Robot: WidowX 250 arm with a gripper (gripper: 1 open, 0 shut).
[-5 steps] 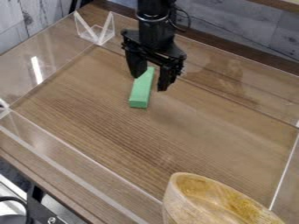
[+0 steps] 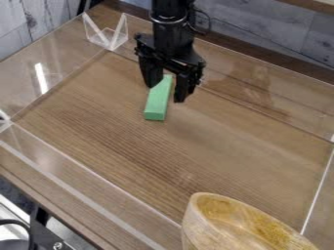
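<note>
My black gripper (image 2: 167, 76) hangs from the top of the camera view over the upper middle of the wooden table. Its two fingers stand apart, around or just above the far part of a flat green block (image 2: 156, 106), which lies lengthwise toward me. I cannot tell whether the fingers touch the block.
A large yellow bowl (image 2: 229, 227) sits at the front right. Clear plastic pieces (image 2: 14, 113) are at the left edge. A black cable (image 2: 14, 234) is at the bottom left. The middle and right of the table (image 2: 235, 146) are otherwise clear.
The gripper has shifted very slightly over the last second. The green block looks to be in the same place.
</note>
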